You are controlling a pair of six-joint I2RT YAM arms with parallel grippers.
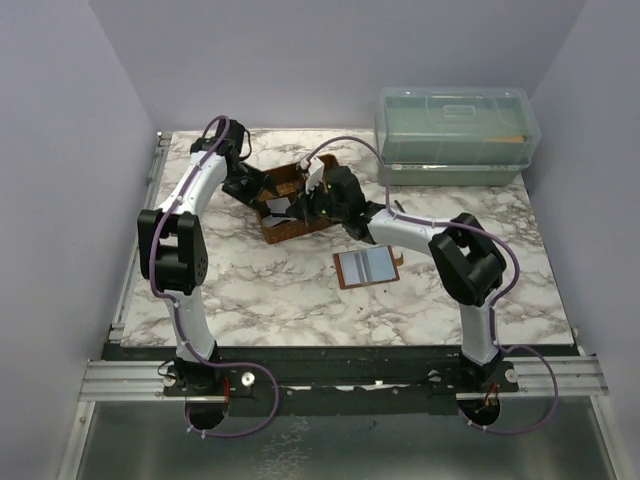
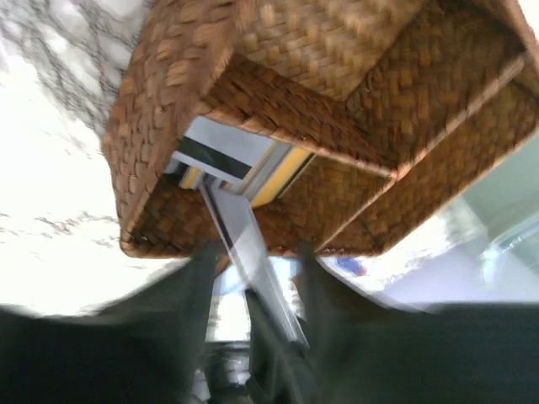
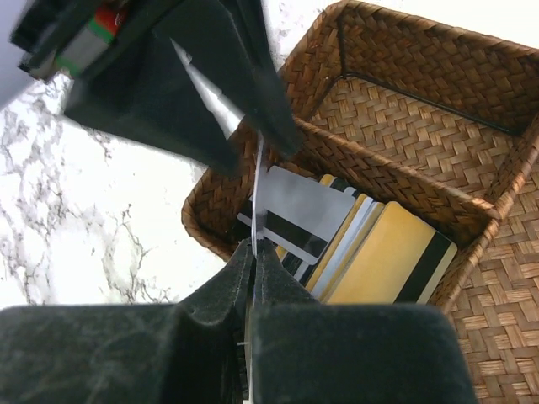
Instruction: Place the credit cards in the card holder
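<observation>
Credit cards (image 2: 227,143) (image 3: 387,252) sit in a compartment of the woven basket (image 1: 285,230), silver and yellow with dark stripes. My left gripper (image 1: 262,192) is over the basket's left side; its blurred fingers in the left wrist view stand part open above the compartment, with a pale thin strip between or beyond them. My right gripper (image 1: 305,205) reaches into the basket from the right, shut, with a thin pale edge at its tips; whether it holds that is unclear. The card holder (image 1: 366,266) lies open on the table.
A clear lidded bin (image 1: 455,130) stands at the back right. The table (image 1: 260,300) is clear in front of the basket and around the holder.
</observation>
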